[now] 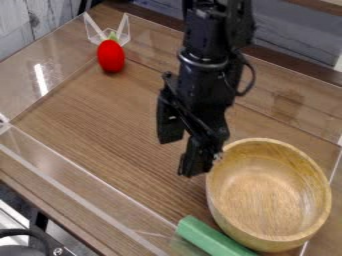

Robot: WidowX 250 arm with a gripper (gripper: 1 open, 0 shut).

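My black gripper (187, 140) hangs over the middle of the wooden table (80, 150), pointing down and open, its dark fingers spread just up and left of the yellow bowl (267, 205). A red object (111, 56) stands at the back left. A green cylinder (210, 238) lies at the front right beside the bowl, partly cut off by the frame's bottom edge.
A small pale object (104, 30) is behind the red one at the table's back edge. The left and middle of the table are otherwise clear. Black cables show at the lower left corner.
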